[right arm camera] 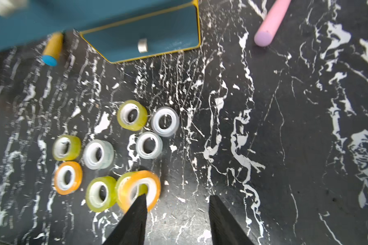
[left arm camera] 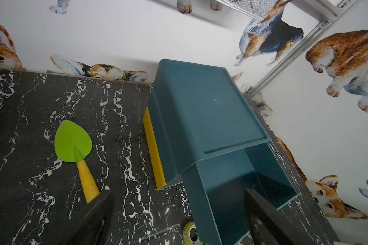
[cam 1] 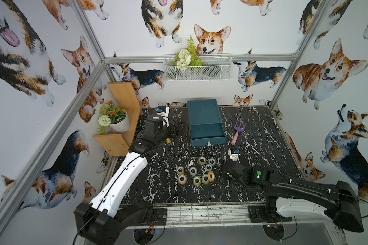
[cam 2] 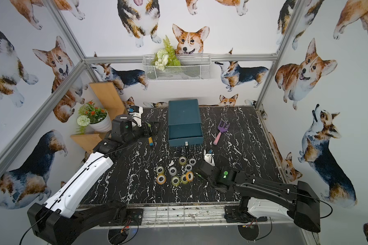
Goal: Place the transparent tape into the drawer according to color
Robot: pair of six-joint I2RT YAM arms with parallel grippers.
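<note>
My right gripper is open over the table with only bare surface between its fingers. Just left of it, a blurred orange tape roll (right arm camera: 152,183) overlaps a yellow one (right arm camera: 122,185); whether it leans on it or is moving I cannot tell. Another orange roll (right arm camera: 67,178) lies farther left, among yellow rolls (right arm camera: 101,193) and clear rolls (right arm camera: 99,154). The teal drawer box (cam 1: 204,112) stands at the back. Its upper drawer (left arm camera: 229,175) is pulled out and looks empty; the lower drawer (right arm camera: 145,38) is closed. At the box's left, my left gripper stands open and empty.
A green trowel (left arm camera: 73,140) lies left of the box, a purple fork with a pink handle (cam 1: 238,130) right of it. A wooden shelf with a potted plant (cam 1: 118,120) is at far left. Table right of the rolls is free.
</note>
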